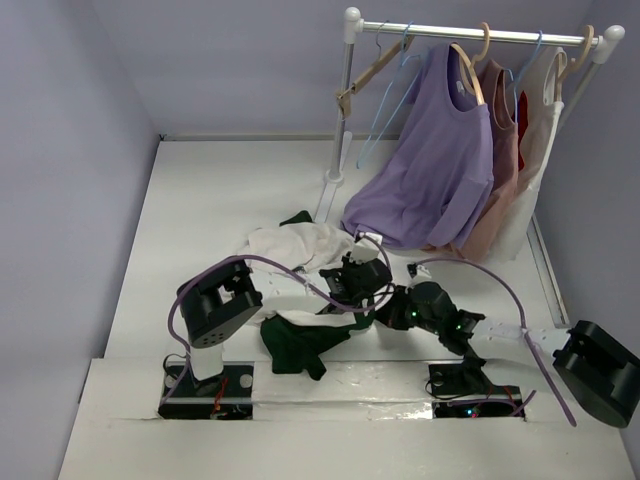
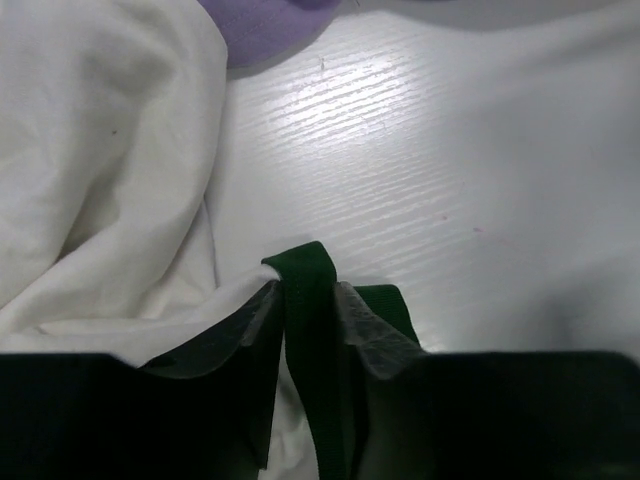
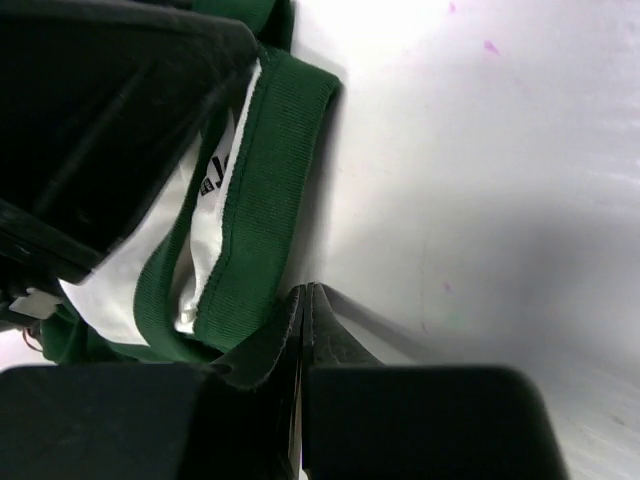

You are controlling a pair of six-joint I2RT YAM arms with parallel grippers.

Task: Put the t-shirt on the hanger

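On the white table lies a crumpled white t-shirt (image 1: 295,245) with green trim (image 1: 295,345). In the left wrist view, my left gripper is part open, with the green neckband (image 2: 308,355) between its fingers; whether they grip it cannot be seen. My right gripper is shut, its tips beside the edge of the green band (image 3: 265,190), and nothing shows between them. Black parts of the left gripper cover the shirt at upper left of the right wrist view. A light blue hanger (image 1: 385,105) hangs empty on the rail.
The metal rack (image 1: 480,33) stands at the back right. A purple sweater (image 1: 435,150), a pink garment (image 1: 497,160) and a white one (image 1: 533,150) hang from it. The sweater's hem rests near the shirt. Table at the far left is bare.
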